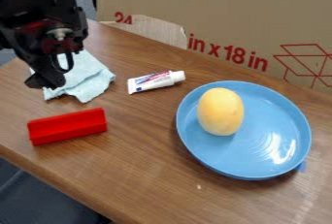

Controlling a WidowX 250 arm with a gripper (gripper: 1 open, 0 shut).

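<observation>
My black gripper (49,55) hangs at the upper left, open, over the left part of a pale blue folded cloth (81,79). A red block (66,126) lies in front of it on the wooden table. A white toothpaste tube (155,81) lies right of the cloth. On the right a blue plate (254,160) holds a yellow egg-shaped object (219,112).
A large cardboard box (227,15) stands along the back edge. The table (155,184) is bare in the front middle. Its edge runs along the lower left, with a dark area beyond.
</observation>
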